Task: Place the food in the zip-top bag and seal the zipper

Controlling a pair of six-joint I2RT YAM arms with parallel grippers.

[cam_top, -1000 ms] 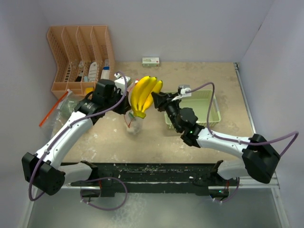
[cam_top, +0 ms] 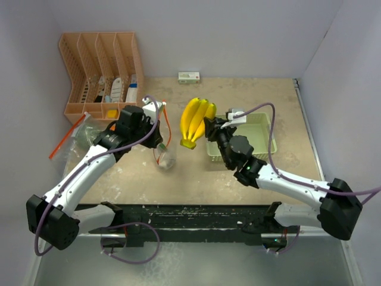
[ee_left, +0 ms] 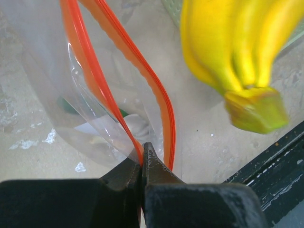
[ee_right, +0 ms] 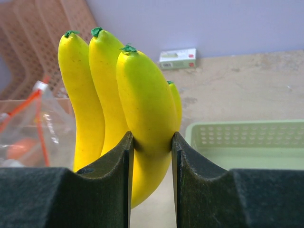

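Note:
In the left wrist view the clear zip top bag with orange zipper strips gapes open. One strip is pinched in my left gripper, which is shut on the bag's rim. Something white and green shows through the plastic low in the bag. My right gripper is shut on a bunch of yellow bananas, its fingers on either side of one banana. From above, the bananas hang stem end toward the front, just right of the bag and apart from it.
A pale green basket stands behind and right of my right gripper. At the back left is a slotted tan rack holding several items, with another orange-zipped bag before it. A small box lies by the back wall. The front table area is clear.
The bananas are now farther right of the bag. My left gripper has shifted only slightly and keeps hold of the bag.

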